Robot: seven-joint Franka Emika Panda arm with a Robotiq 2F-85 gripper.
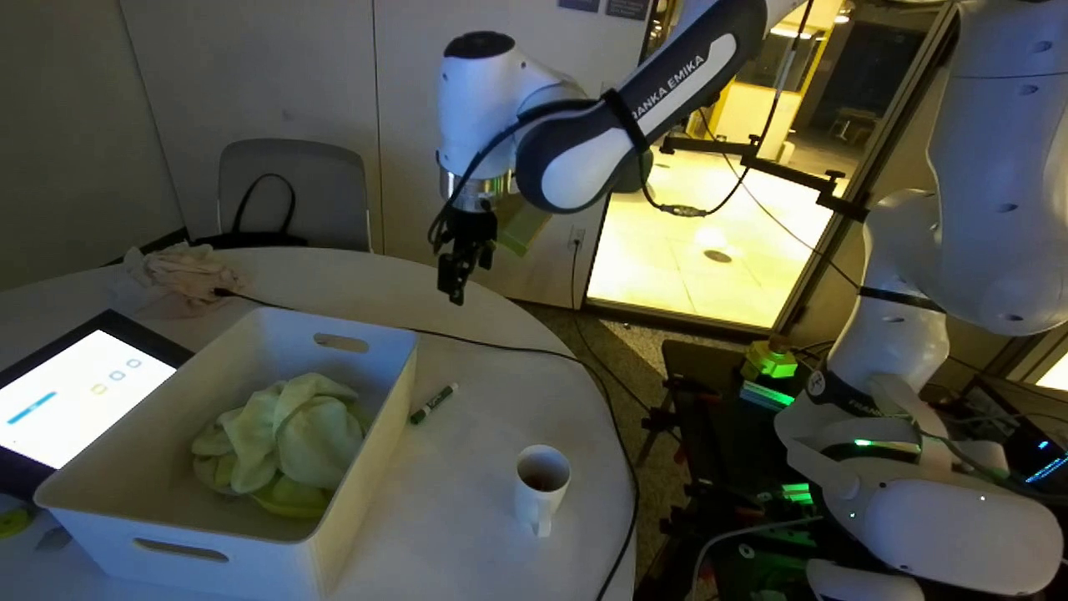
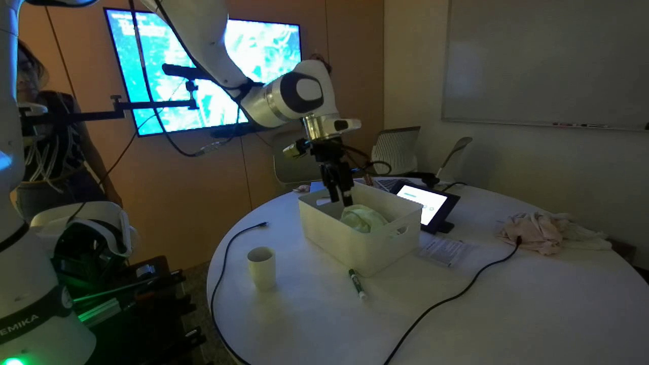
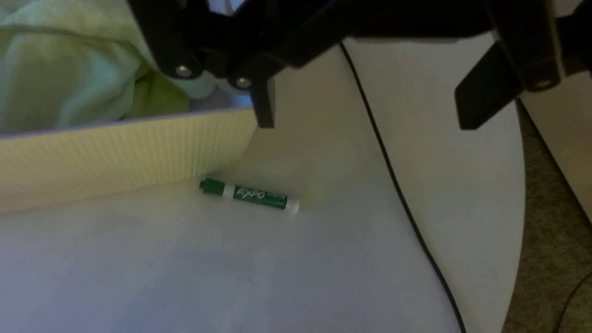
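Observation:
My gripper (image 1: 466, 285) hangs in the air above the table's far side, past the bin and the marker in exterior view 1. In the wrist view the fingers (image 3: 264, 102) stand wide apart, and nothing is between them, so the gripper is open. A green Expo marker (image 3: 249, 194) lies on the table just outside the bin's wall. The white bin (image 1: 375, 456) holds a crumpled pale green cloth (image 1: 285, 431). A white mug (image 1: 541, 491) stands upright with something dark inside; it is also seen in exterior view 2 (image 2: 261, 267).
A lit tablet (image 1: 85, 391) stands against the bin's far-left side. Pinkish cloth (image 2: 535, 231) lies near the table's edge. A black cable (image 3: 383, 144) crosses the tabletop. Bare table surrounds the marker and mug.

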